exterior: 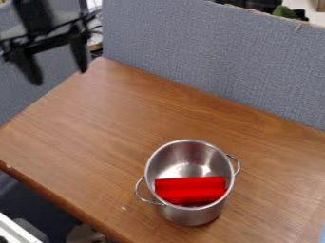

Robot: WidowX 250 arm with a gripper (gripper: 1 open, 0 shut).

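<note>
My black gripper (56, 61) is at the upper left, blurred, open with nothing seen between its fingers, above the wooden table near its back left corner. A steel pot (188, 156) with two wire handles stands at the lower right of the table, and a red rectangular block (191, 190) lies inside it. The gripper is well away from the pot.
The table's middle and left (95, 133) are bare. Grey padded walls (216, 57) bound the back and left. A white object (15, 230) is at the lower left corner, off the table edge.
</note>
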